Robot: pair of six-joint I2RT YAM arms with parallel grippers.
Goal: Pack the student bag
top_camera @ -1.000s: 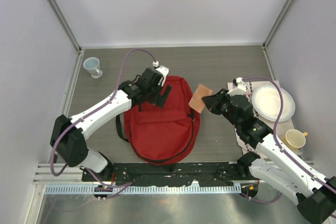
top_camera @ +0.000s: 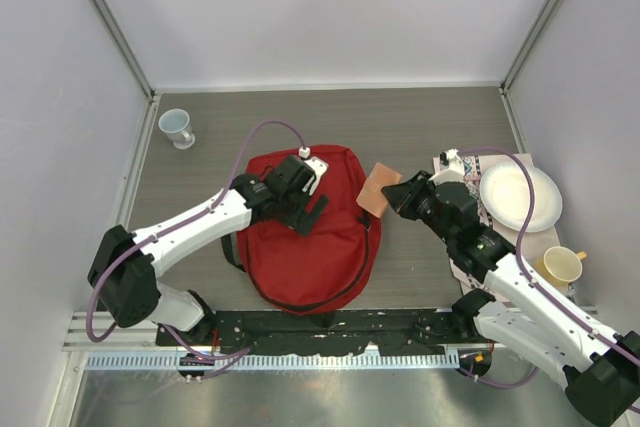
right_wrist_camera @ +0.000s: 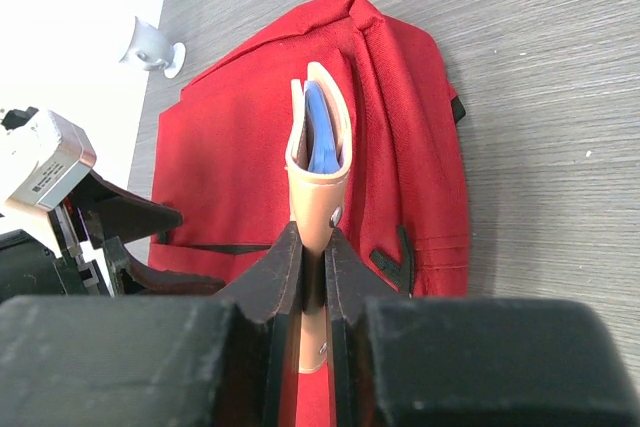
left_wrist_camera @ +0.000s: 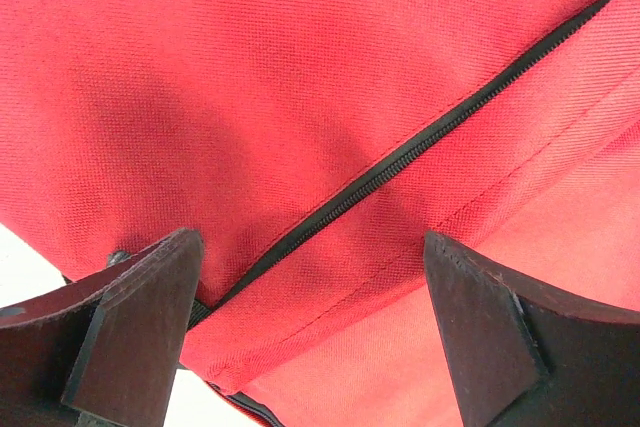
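A red bag (top_camera: 320, 267) with black zippers lies flat in the middle of the table. My left gripper (top_camera: 308, 209) is open over its upper part; in the left wrist view its fingers straddle a black zipper (left_wrist_camera: 360, 187) on the red fabric. My right gripper (top_camera: 400, 194) is shut on a tan pencil case (top_camera: 376, 185), held at the bag's right edge; blue items (right_wrist_camera: 322, 132) show inside the case's open end in the right wrist view.
A white mug (top_camera: 176, 125) stands at the back left. At the right are a white plate (top_camera: 518, 192) and a yellow cup (top_camera: 559, 266) on a mat. The back of the table is otherwise clear.
My left gripper has moved down the picture over the bag, toward the front, by a small amount. The right gripper and the tan case have not visibly moved.
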